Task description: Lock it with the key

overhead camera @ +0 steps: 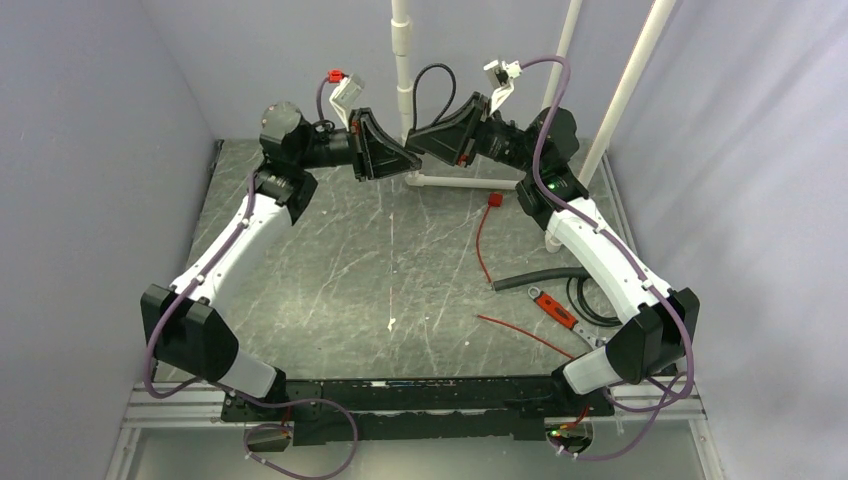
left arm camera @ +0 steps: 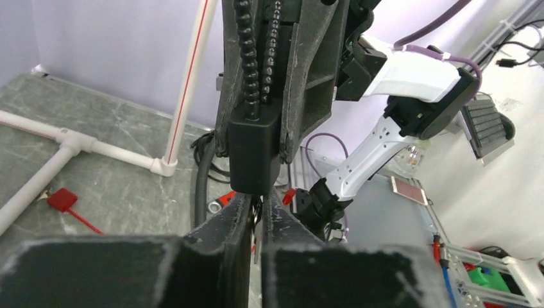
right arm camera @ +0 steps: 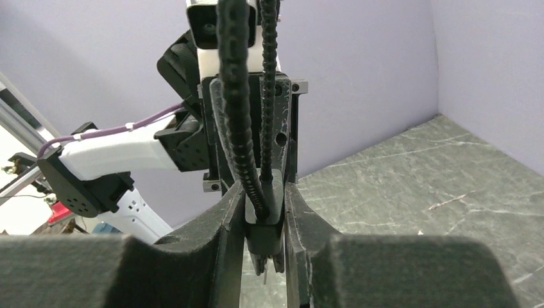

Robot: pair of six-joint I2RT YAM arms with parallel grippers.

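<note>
A black lock body (left arm camera: 254, 157) hangs between the fingertips of my right gripper (overhead camera: 412, 147), which is shut on it. Its two ends of black braided cable (left arm camera: 247, 58) rise from the top, and the cable forms a loop (overhead camera: 436, 70) in the top view. My left gripper (overhead camera: 414, 163) meets it from the left, its fingertips close under the lock. In the left wrist view its fingers (left arm camera: 221, 224) are close together around a thin shiny piece (left arm camera: 258, 210), perhaps the key. A thin metal bit (right arm camera: 265, 278) also shows below the lock. Whether the left fingers press on it is unclear.
White pipes (overhead camera: 470, 183) stand at the back. On the right of the table lie a red-handled tool (overhead camera: 556, 308), a grey tube (overhead camera: 541, 277), a black cable coil and red leads. The left and middle of the table (overhead camera: 330, 270) are clear.
</note>
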